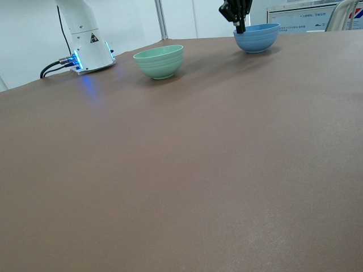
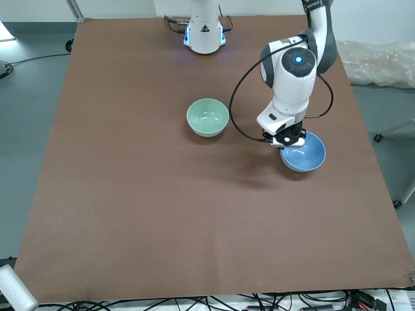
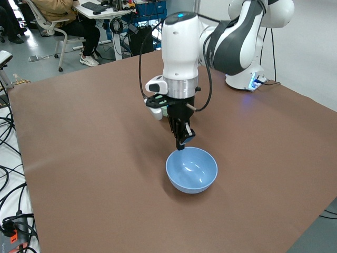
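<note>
A blue bowl (image 2: 305, 159) sits on the brown table (image 2: 188, 214); in the top view it is the blue bowl (image 1: 256, 39) at the back right. My gripper (image 3: 180, 143) points down at the bowl's far rim, its tips at or just over that rim in the right view and beside it in the top view (image 1: 240, 29); whether they touch or grip it I cannot tell. In the left view the arm's housing hides the fingers. A mint green bowl (image 2: 207, 117) stands apart to the left of the blue one, mostly hidden behind the arm in the right view.
The robot base (image 2: 204, 29) stands at the back with its cables. Much of the table in front of the bowls is bare. Cables (image 2: 214, 303) run along the near edge beyond the table.
</note>
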